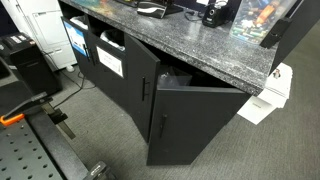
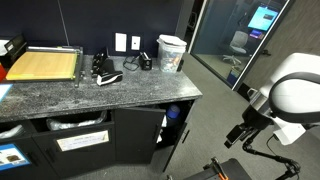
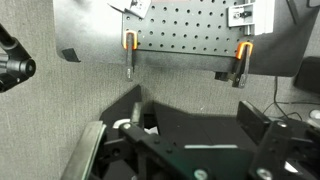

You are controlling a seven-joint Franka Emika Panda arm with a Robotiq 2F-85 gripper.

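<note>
A black cabinet under a grey speckled counter (image 1: 200, 45) has two doors standing ajar. Its left door (image 1: 140, 80) is part open, while the right door (image 1: 195, 125) swings well out over the carpet; their handles face each other across a narrow gap. Inside, a blue item (image 2: 172, 112) shows between the left door (image 2: 137, 132) and right door (image 2: 178, 130). My gripper (image 2: 240, 132) hangs from the white arm at the right, apart from the cabinet. Seen from the wrist, the gripper is open, its fingers wide apart and nothing visibly held.
A perforated black table (image 3: 195, 30) with orange-handled clamps (image 3: 243, 58) lies by the gripper. The counter bears a wooden board (image 2: 45, 65), a clear tub (image 2: 170, 52) and dark devices (image 2: 105, 68). Bare carpet (image 1: 110, 130) lies between table and cabinet.
</note>
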